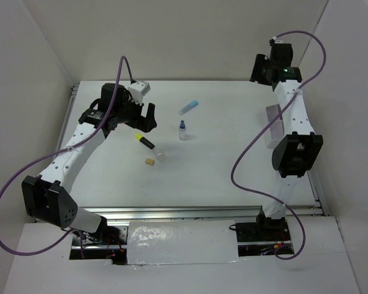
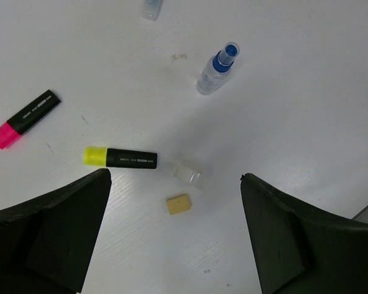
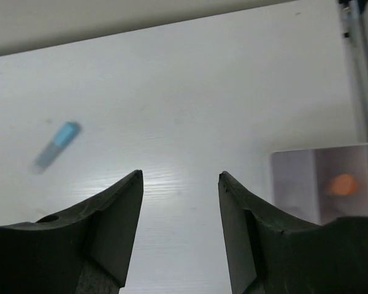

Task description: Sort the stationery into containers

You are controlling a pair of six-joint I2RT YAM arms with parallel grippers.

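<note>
Below my open left gripper lie a yellow highlighter (image 2: 127,158), a pink highlighter (image 2: 32,115), a small tan block (image 2: 178,204) and a clear small item (image 2: 187,174). A blue-capped spray bottle (image 2: 213,75) stands beyond them. A light-blue item (image 1: 188,107) lies at the back middle, also blurred in the right wrist view (image 3: 58,144). My right gripper is open and empty, high at the back right. The white compartment container (image 3: 291,180), holding an orange item (image 3: 342,184), sits below it at the right.
The table (image 1: 218,171) is clear across its middle right and front. Walls stand along the back and both sides; a metal rail (image 1: 221,209) runs along the front edge.
</note>
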